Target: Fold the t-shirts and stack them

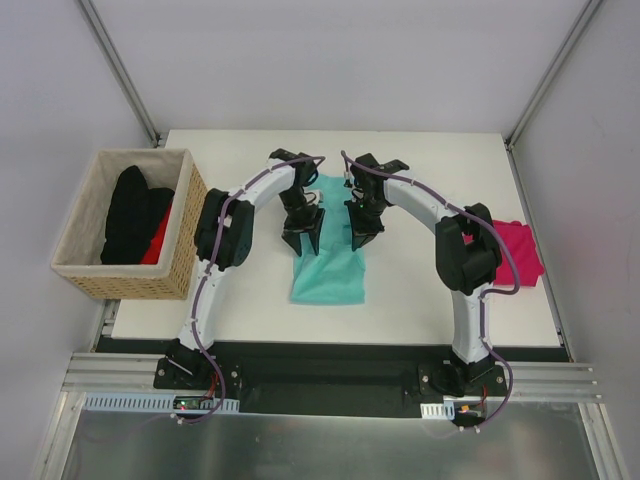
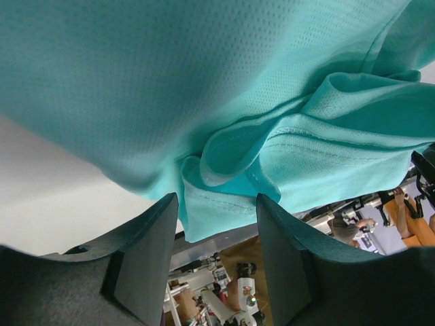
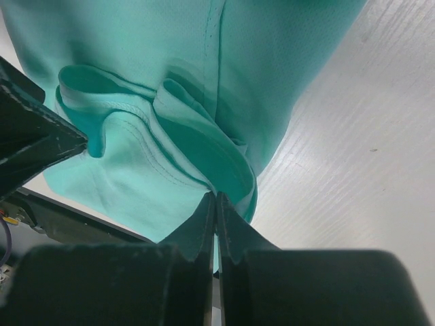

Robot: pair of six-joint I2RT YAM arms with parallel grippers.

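The teal t-shirt (image 1: 328, 286) lies partly folded in the middle of the table, its folded-over layer toward the front edge. Over its left side is my left gripper (image 1: 305, 248); the left wrist view shows its fingers (image 2: 158, 224) apart, with a rumpled teal edge (image 2: 224, 204) visible beyond and between the tips. At the shirt's right side, my right gripper is shut, its tips meeting on the hem of the folded layer. A folded pinkish-red t-shirt (image 1: 518, 256) sits at the table's right edge.
A wicker basket (image 1: 188, 245) stands at the left, holding black cloth (image 1: 130, 215) and red cloth (image 1: 160, 238). Bare white table (image 1: 410, 300) shows between the teal shirt and the red one. Both arms reach in from the front.
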